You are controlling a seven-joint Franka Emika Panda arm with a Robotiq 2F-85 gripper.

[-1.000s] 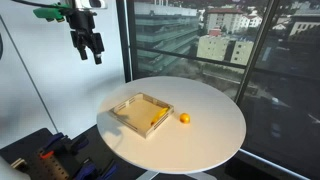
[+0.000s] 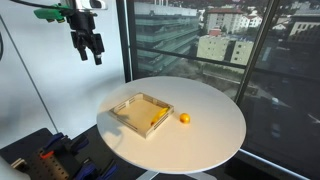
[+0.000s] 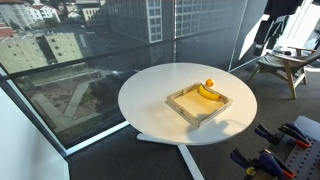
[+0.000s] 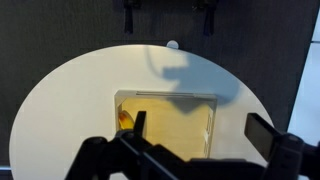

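On the round white table lies a shallow light-wood tray [image 2: 138, 109], its floor mostly bare. A yellow banana [image 3: 210, 94] rests inside along one side of the tray; only part of this banana [image 4: 125, 120] shows in the wrist view. The orange [image 2: 185, 118] sits on the tabletop just outside the tray, apart from it. High above the table's edge, well clear of everything, hangs my gripper [image 2: 91, 58]. Its two fingers stand apart, open, with nothing between them. From the wrist, the dark gripper parts cover the lower middle of the picture, and no orange is visible.
The white table [image 2: 215, 130] is clear around the tray and orange. Large windows [image 2: 180, 40] stand behind it. A wooden chair [image 3: 275, 75] is off to one side in the second exterior view. Cables and dark gear lie near the arm's base.
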